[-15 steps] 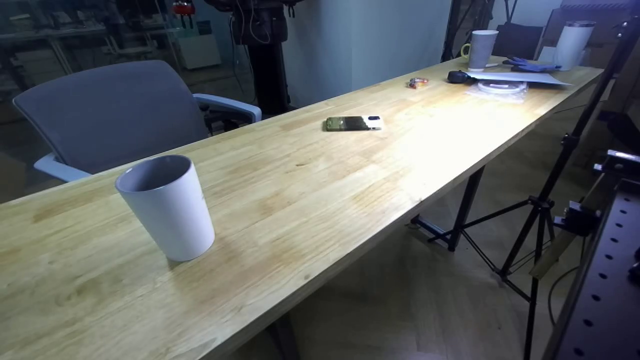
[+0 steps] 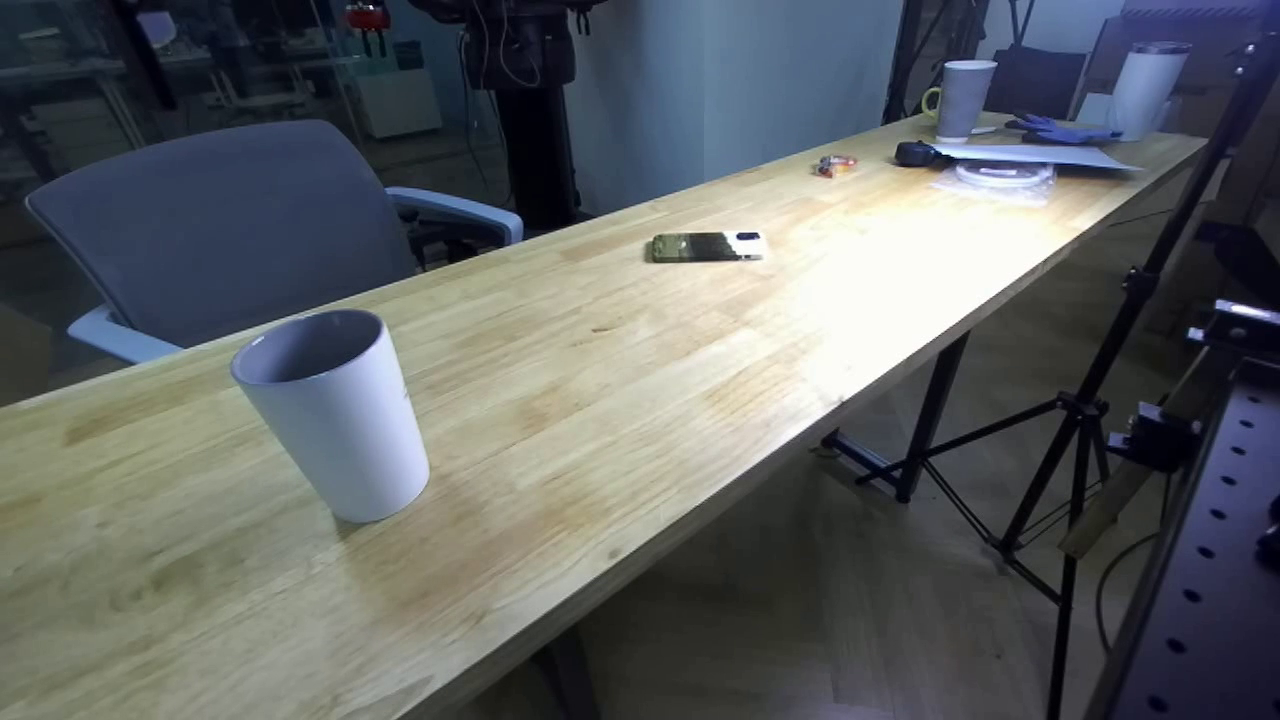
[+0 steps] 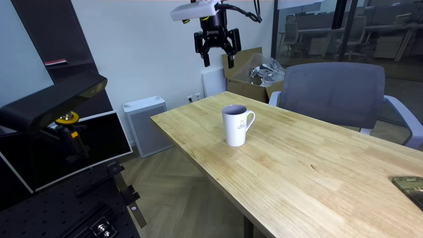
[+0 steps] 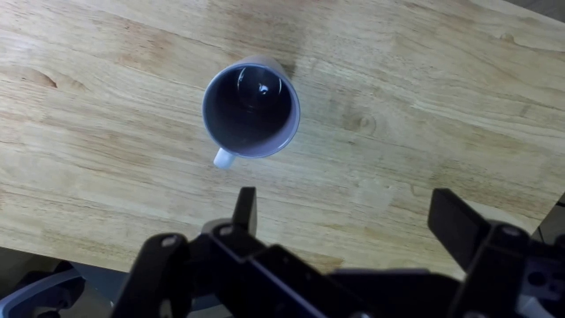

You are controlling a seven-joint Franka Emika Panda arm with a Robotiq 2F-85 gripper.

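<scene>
A white mug (image 3: 235,129) with a grey inside and a small print stands upright on the wooden table. In the wrist view the mug (image 4: 251,114) is seen from above, empty apart from a glint at its bottom, its handle (image 4: 224,158) pointing toward the gripper side. My gripper (image 3: 218,63) hangs well above the table, clear of the mug. Its fingers are spread wide in the wrist view, where the gripper has only bare tabletop showing in its gap. Exterior view 1 shows the mug (image 2: 348,420) but only a finger of the gripper, at the top left.
A phone (image 2: 708,247) lies farther along the table, past a clear stretch of wood. At the far end are a small orange packet (image 2: 835,166), another mug (image 2: 963,102) and a white tumbler (image 2: 1148,90). An office chair (image 3: 335,95) stands against the table's long side.
</scene>
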